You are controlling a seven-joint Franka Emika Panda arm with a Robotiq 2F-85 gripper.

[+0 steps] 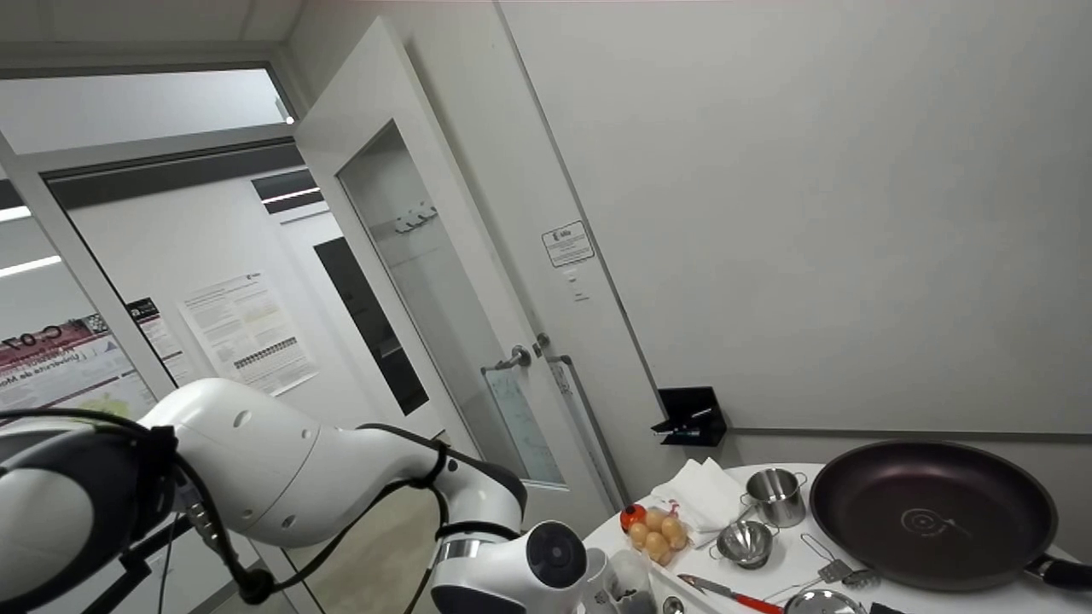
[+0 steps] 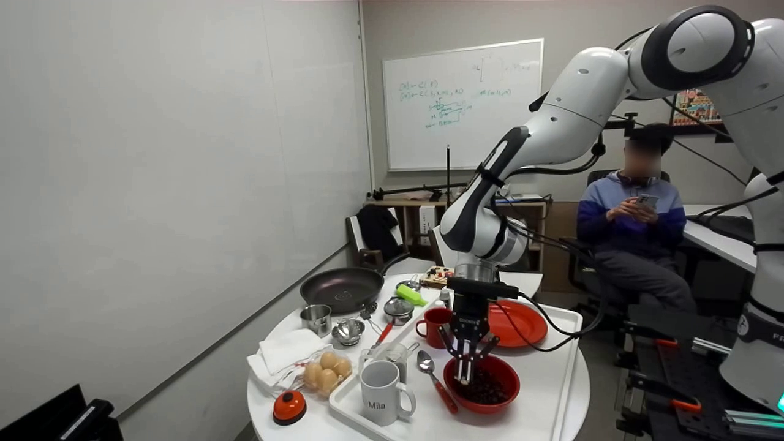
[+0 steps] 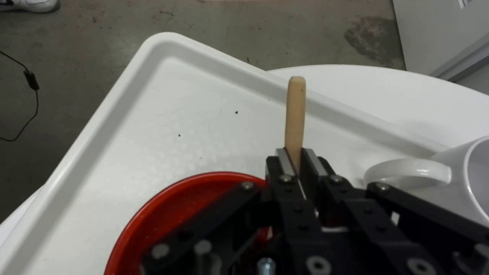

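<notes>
In the wrist view a tan wooden stick (image 3: 295, 114), slim and round-ended, stands out between the fingertips of my gripper. The fingers are closed on it, and its other end is hidden. Exterior view 2 has my gripper (image 2: 463, 371) pointing down at the left side of a red bowl (image 2: 507, 397) holding small dark pieces (image 2: 485, 386). From that side I cannot make out the stick. Part of the bowl's rim (image 3: 183, 185) also shows below my fingers in the wrist view.
The bowl rests on a white tray (image 2: 555, 389). Close by are a red-handled spoon (image 2: 441, 389), a white mug (image 2: 380, 393), a red mug (image 2: 435, 327) and a red plate (image 2: 522, 323). Eggs (image 2: 327, 371), an orange service bell (image 2: 290, 405) and a dark pan (image 2: 342, 290) lie outside the tray.
</notes>
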